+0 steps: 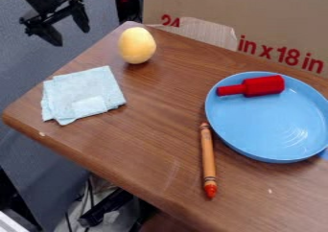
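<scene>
My black gripper hangs at the top left, beyond the table's edge and left of a yellow egg-shaped object. It stands open, nothing between its fingers. A light blue cloth lies on the wooden table. An orange crayon lies beside a blue plate, which holds a red rolling-pin-like object.
A large cardboard box stands behind the table, with a paler flap near the egg-shaped object. The middle of the table is clear. Below the table's left edge are dark equipment and cables.
</scene>
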